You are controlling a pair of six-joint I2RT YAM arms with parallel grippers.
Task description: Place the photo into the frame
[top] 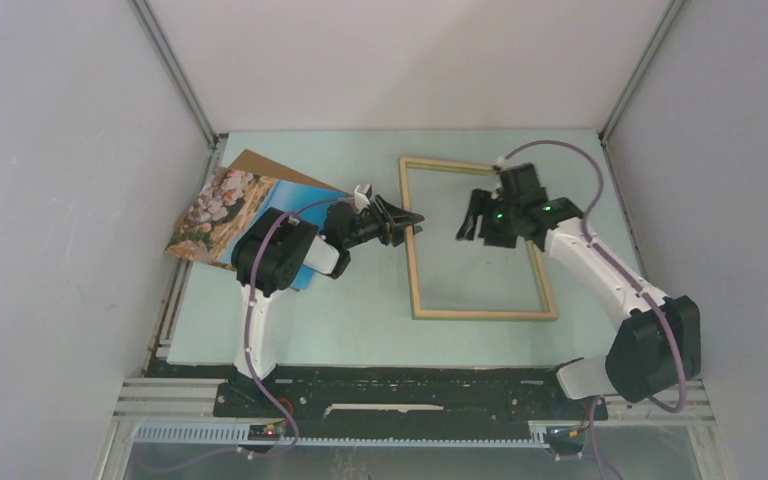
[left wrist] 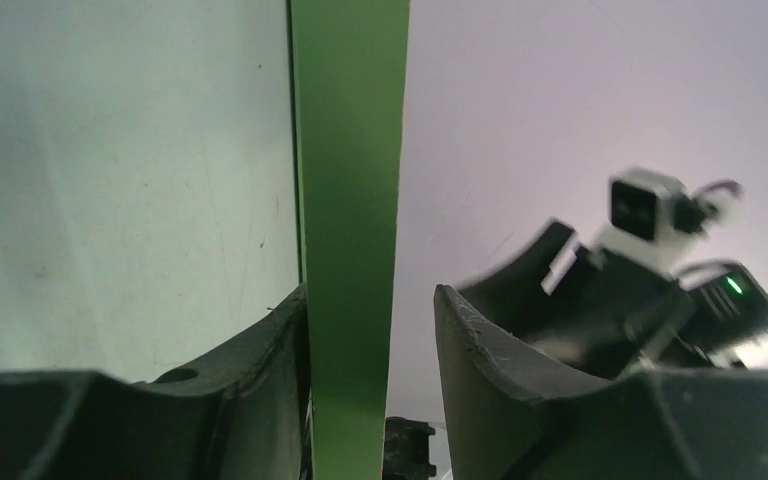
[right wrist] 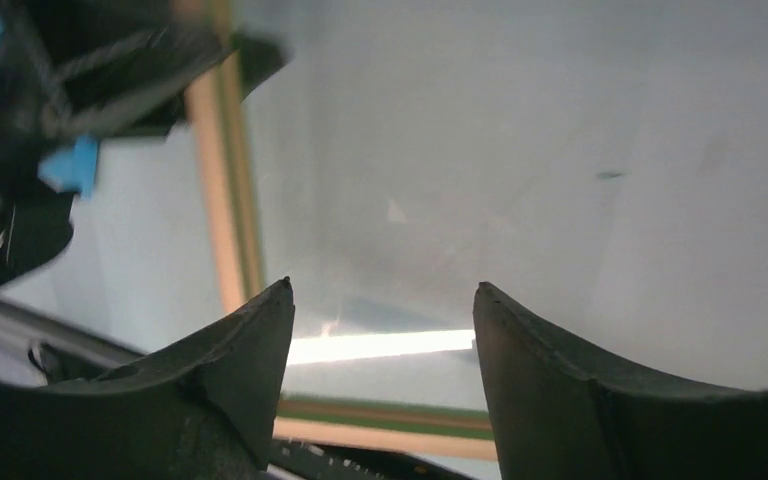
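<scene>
The wooden photo frame (top: 482, 314) lies on the right half of the table. My left gripper (top: 410, 223) is at its left bar; in the left wrist view the frame's green side (left wrist: 350, 180) stands between the fingers, close to the left one, with a clear gap to the right finger (left wrist: 457, 345). Over the frame's inner area, my right gripper hangs open and empty, blurred by motion in the top view. The photo (top: 222, 212), with blossoms and blue sky, lies at the table's left, partly hidden by the left arm.
A brown board (top: 278, 170) pokes out from under the photo. Bare table (top: 360, 325) lies in front, between photo and frame. Walls (top: 70, 200) close in both sides and the back.
</scene>
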